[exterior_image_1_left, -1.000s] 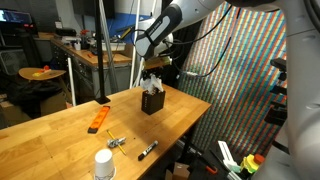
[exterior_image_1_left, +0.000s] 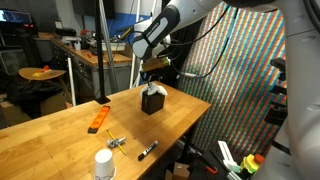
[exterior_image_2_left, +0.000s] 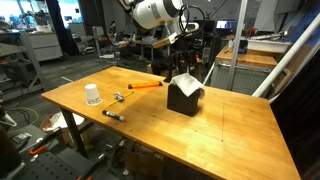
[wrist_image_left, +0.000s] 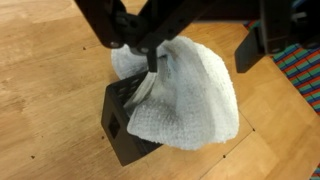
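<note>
A white cloth or bubbly sheet (exterior_image_2_left: 187, 84) lies bunched in the top of a black open box (exterior_image_2_left: 182, 103), hanging over its rim. In the wrist view the sheet (wrist_image_left: 195, 95) covers most of the box (wrist_image_left: 122, 125), whose slotted side shows at the left. My gripper is directly above the sheet with its dark fingers apart, one on either side of the sheet's upper part. In exterior view 1 the gripper (exterior_image_1_left: 152, 76) is just over the box (exterior_image_1_left: 152, 104). Whether the fingers touch the sheet is hard to see.
An orange tool (exterior_image_1_left: 99, 119), a white cup (exterior_image_1_left: 104, 163), a dark-and-silver cylinder (exterior_image_1_left: 148, 150) and small yellow items lie on the wooden table away from the box. In exterior view 2, bare table (exterior_image_2_left: 240, 125) extends right of the box.
The sheet's peak looks slightly lower and flatter than before, and the gripper has shifted a little over it. The box and the other objects look unmoved.
</note>
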